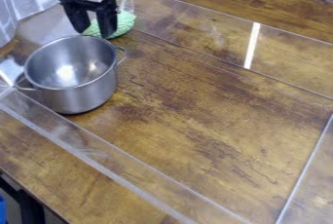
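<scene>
The black gripper (92,21) is at the top left, above and against a light green object (121,23), perhaps a cloth, which lies behind a large steel pot (72,80). The gripper partly covers the green object, and whether its fingers are open or shut is not clear. The two-handled pot stands upright on the left of the wooden surface.
The wooden worktop (208,121) is clear across the middle and right. Clear strips or panels run along its left, back and right. A pale crinkled sheet hangs at the top left corner, beside the gripper.
</scene>
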